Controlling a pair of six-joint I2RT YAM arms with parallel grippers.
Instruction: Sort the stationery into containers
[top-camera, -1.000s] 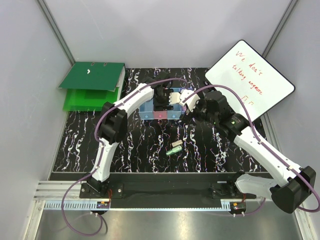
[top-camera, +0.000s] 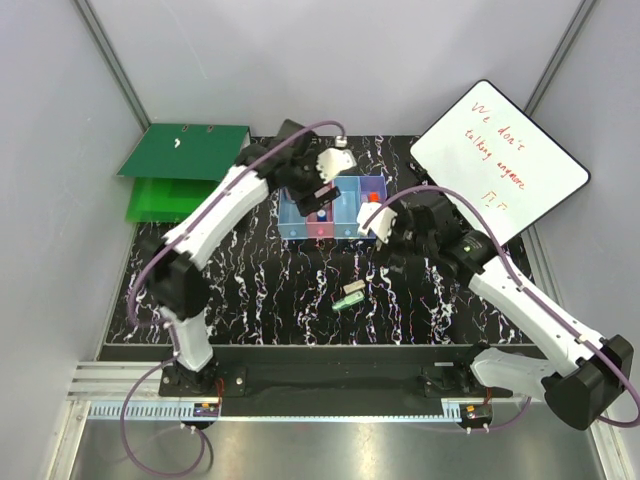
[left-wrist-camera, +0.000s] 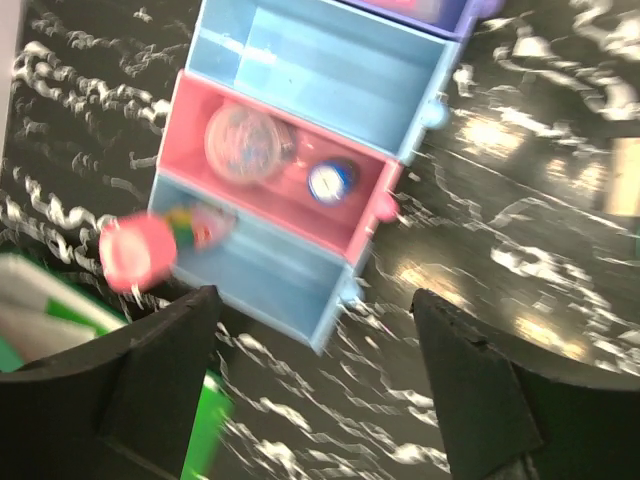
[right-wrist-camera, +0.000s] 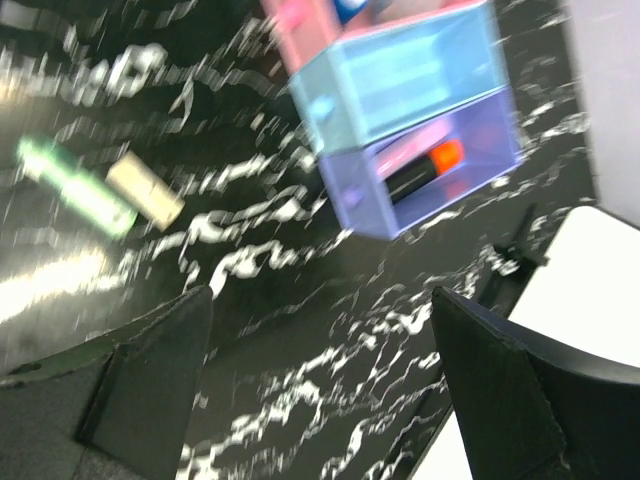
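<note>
A row of coloured containers stands at the back: blue (left-wrist-camera: 265, 270), pink (left-wrist-camera: 285, 205), light blue (left-wrist-camera: 330, 68) and purple (right-wrist-camera: 487, 182). Inside the pink one lie a clear tub of small things and a small blue-and-white item (left-wrist-camera: 332, 180). The purple one holds an orange-tipped black marker (right-wrist-camera: 425, 170) and a pink item. Something red-capped (left-wrist-camera: 138, 252) sticks up at the blue one. My left gripper hangs above them, fingers apart and empty. My right gripper is open and empty over bare table. A green highlighter (top-camera: 348, 300) and a beige block (top-camera: 354, 287) lie mid-table.
Green folders (top-camera: 185, 170) stand at the back left. A whiteboard (top-camera: 500, 160) with red writing leans at the back right, a black object (right-wrist-camera: 510, 262) beside it. The front of the table is mostly clear.
My left gripper has risen out from the containers and swung left, its arm blurred by motion. The right arm has shifted only slightly. The highlighter and block have stayed in place.
</note>
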